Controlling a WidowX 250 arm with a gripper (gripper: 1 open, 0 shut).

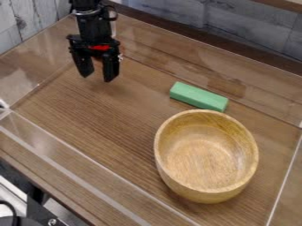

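The black gripper (pixel 94 64) hangs low over the wooden table at the upper left, on its black arm. Its two fingers are open, with a gap between them. Most of what lies behind it is hidden, but something red shows there.
A green block (pixel 199 96) lies right of centre. A large yellow-tan bowl (pixel 206 181) stands at the lower right. The middle and lower left of the table (pixel 106 132) are clear. A light wall or edge borders the left side.
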